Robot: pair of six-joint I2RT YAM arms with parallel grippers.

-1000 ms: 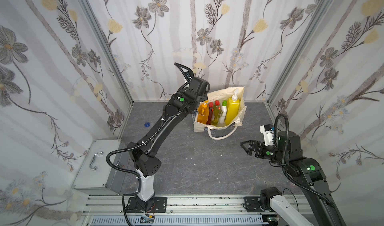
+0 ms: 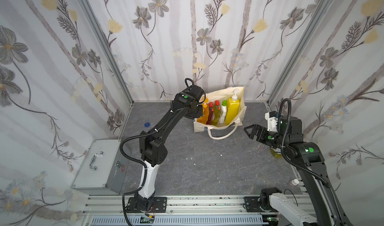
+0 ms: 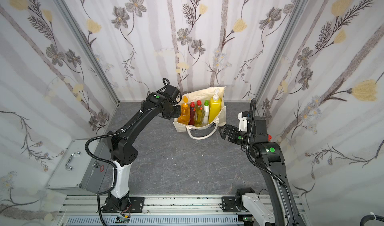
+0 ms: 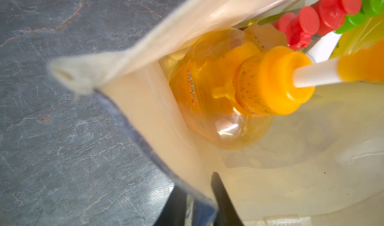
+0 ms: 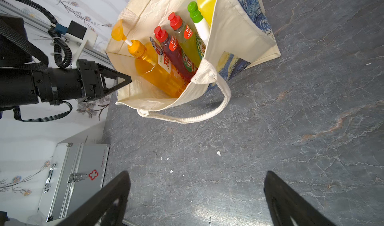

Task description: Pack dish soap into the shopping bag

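Note:
The canvas shopping bag [image 5: 240,30] stands at the back, holding several bottles: an orange pump bottle [image 4: 212,86], red-capped soaps [image 5: 180,58], a green-capped white one [image 3: 206,114] and a yellow pump bottle [image 2: 232,112]. My left gripper is at the bag's left rim, part open, its fingers either side of the fabric edge; whether they pinch it is unclear. My right gripper stands open, right of and in front of the bag, nothing between its fingers.
A silver case [image 2: 96,162] sits front left. A small blue item [image 2: 147,124] lies left. Another bottle [image 2: 276,152] is partly hidden under the right arm. The middle of the table is clear.
My left gripper has lowered a lot at the bag's left end, its arm shifting. My right arm has moved a little toward the back and right.

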